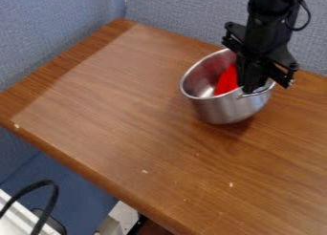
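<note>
A steel bowl [217, 106] sits right of centre on the wooden table [96, 105], with a red object [225, 80] inside it. My black gripper [251, 84] reaches down at the bowl's right rim, over the red object's right side. Its fingertips are partly hidden at the rim, so whether they are shut, or on the rim, is unclear.
The table's left and front-centre are bare. Grey padded walls stand at the back and left. At the bottom left, beyond the table edge, are a white object [21, 220] and a black cable.
</note>
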